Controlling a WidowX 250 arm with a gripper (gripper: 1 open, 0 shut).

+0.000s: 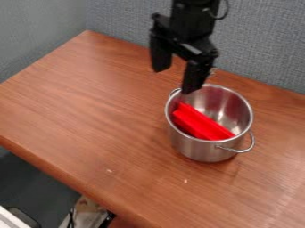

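My black gripper point(177, 67) is open, its two fingers spread wide with nothing between them, hanging over the back of the table just above and to the left of a steel pot. The pot point(226, 156) stands upright with a handle at its lower right. Inside it lies a long red object point(201, 125), slanting from upper left to lower right.
The wooden table point(89, 116) is bare across its left and middle. A grey padded wall point(268, 44) runs along the back. At the lower left, beyond the table's edge, are a white object and some cables on the dark floor.
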